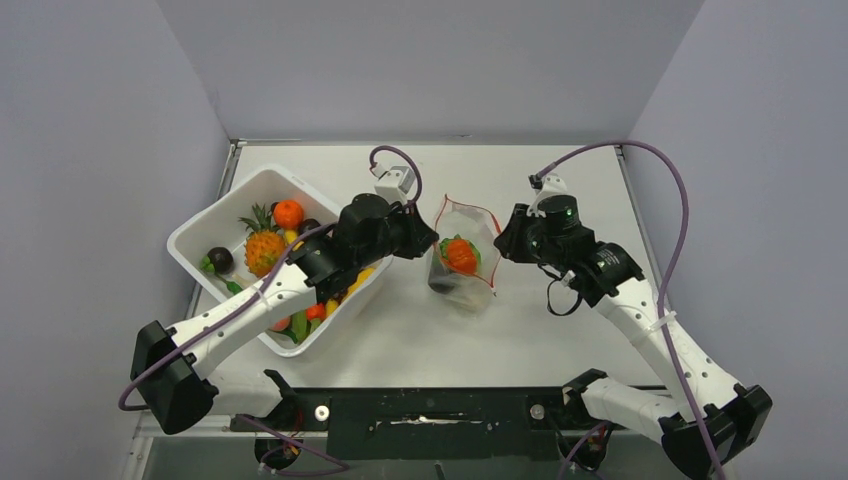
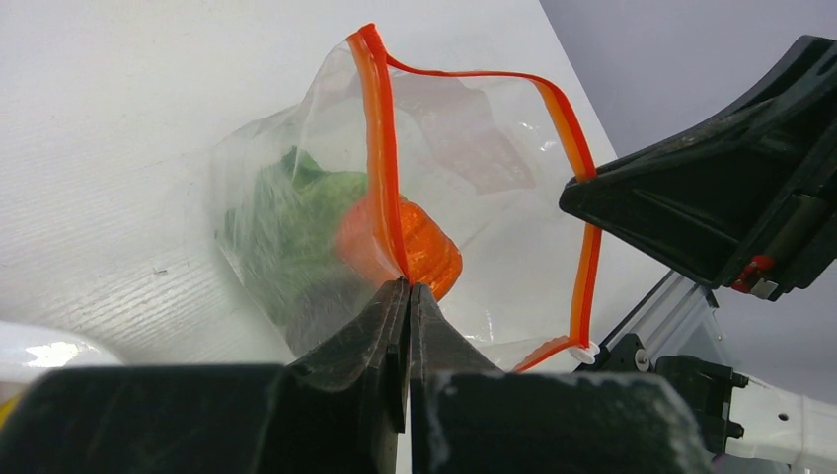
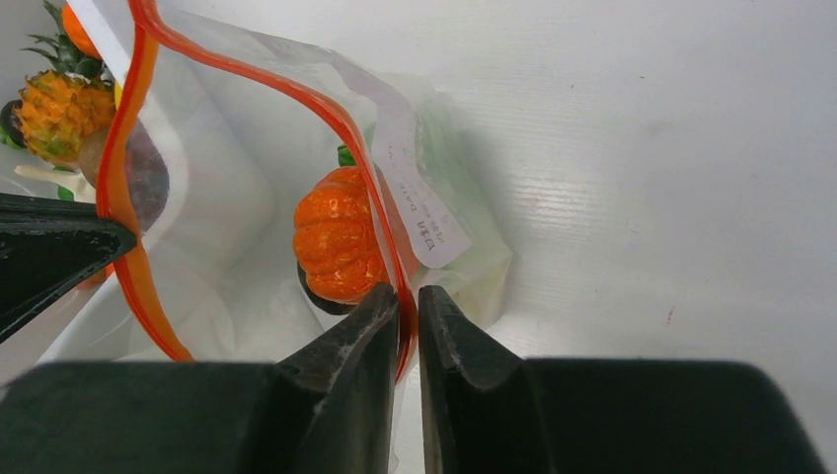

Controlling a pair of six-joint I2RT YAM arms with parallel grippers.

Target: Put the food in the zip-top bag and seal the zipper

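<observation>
The clear zip bag (image 1: 462, 215) with red zipper edges stands open at the table's middle, holding an orange pumpkin-like item (image 1: 461, 256), a leafy green (image 2: 296, 197) and something dark. My left gripper is shut on one zipper edge of the bag. My right gripper is at the opposite zipper edge, its fingertips close around the red strip; whether they pinch it is hard to tell.
A white bin (image 1: 195, 232) of toy produce, including a pineapple (image 1: 264, 250) and oranges, sits left of the bag. The table (image 1: 560, 340) is clear behind the bag and at the front right.
</observation>
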